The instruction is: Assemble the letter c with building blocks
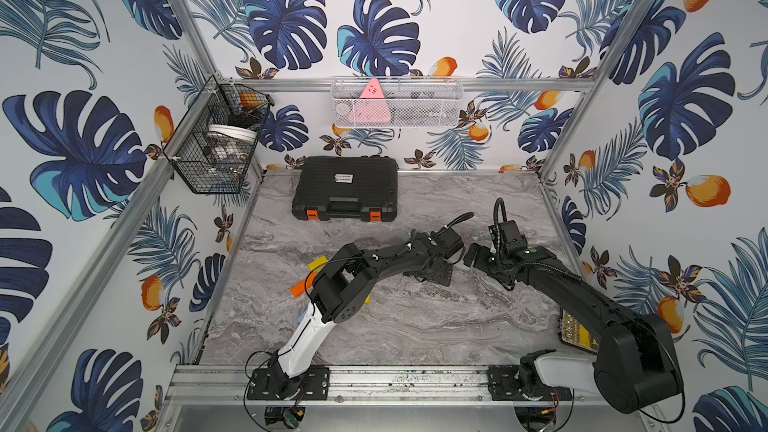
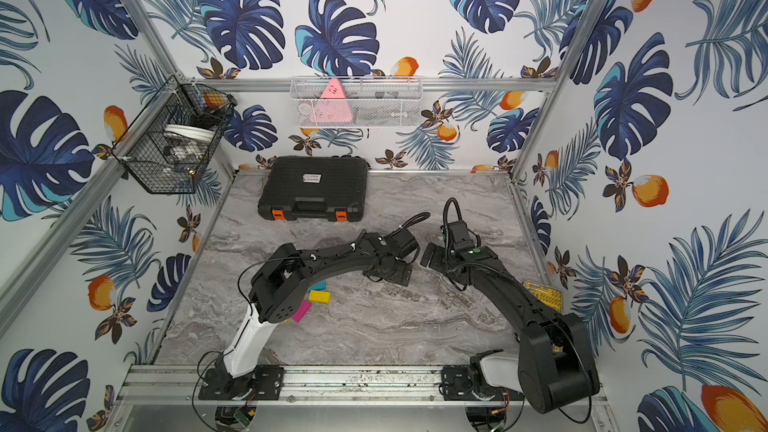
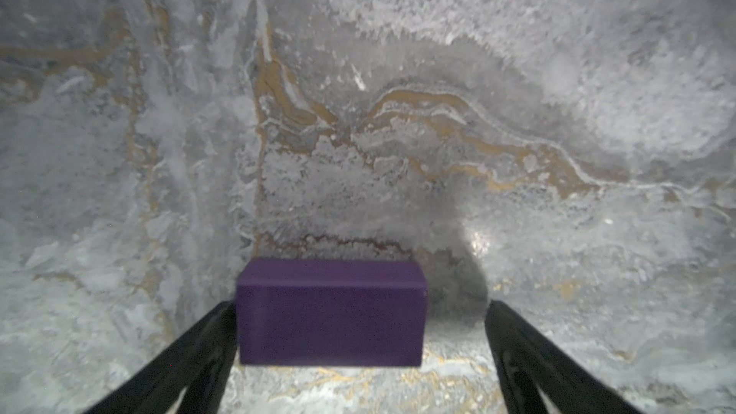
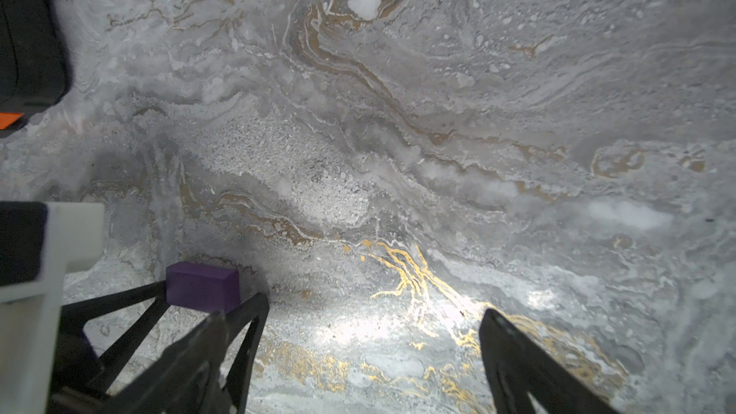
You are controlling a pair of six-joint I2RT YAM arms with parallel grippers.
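A dark purple block (image 3: 331,322) lies on the marbled table between the spread fingers of my left gripper. The left-hand finger sits close against the block's end, while a clear gap shows at its other end. In the right wrist view the same purple block (image 4: 203,286) appears at lower left, with the left gripper's fingers (image 4: 257,314) on both sides. Both top views have it hidden under the left arm. My right gripper is open and empty, above bare table to the right of the block.
Loose blocks lie partly hidden by the left arm: a yellow block (image 2: 319,297), a magenta block (image 2: 301,310) and an orange block (image 1: 303,285) among them. A black case (image 1: 345,185) stands at the back. Front centre and back right of the table are clear.
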